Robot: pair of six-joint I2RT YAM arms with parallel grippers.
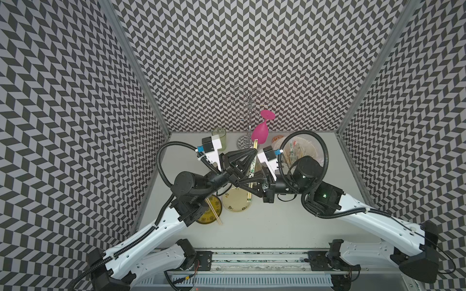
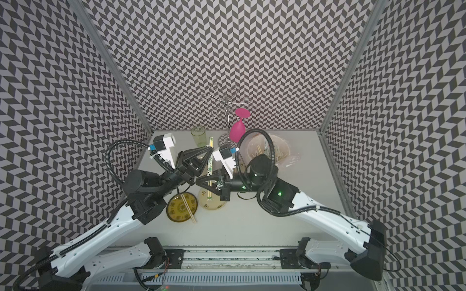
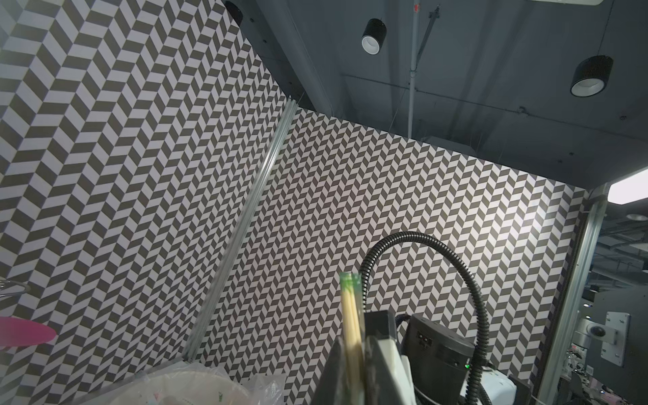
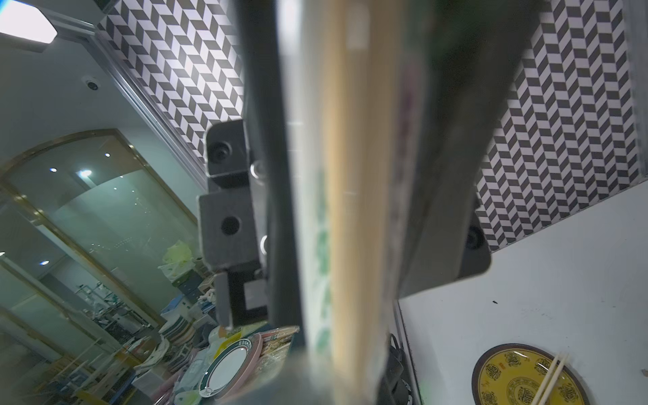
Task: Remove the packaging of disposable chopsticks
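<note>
A long wrapped pair of chopsticks (image 1: 253,165) is held up between my two grippers, wood and green-printed film showing blurred in the right wrist view (image 4: 357,202). My left gripper (image 1: 254,150) is shut on it near its upper part; my right gripper (image 1: 242,181) is closed lower down, touching or very near the wrapped chopsticks, though its fingertips are hard to make out. Bare chopsticks (image 2: 188,208) lie across a yellow patterned plate (image 2: 174,208).
A cream plate (image 1: 233,206) lies beneath the grippers. Behind stand a green glass (image 2: 198,133), a metal rack (image 2: 226,106) with a pink goblet hanging upside down (image 2: 237,131), and a plastic-covered bowl (image 2: 279,145) at back right. The table's front right is clear.
</note>
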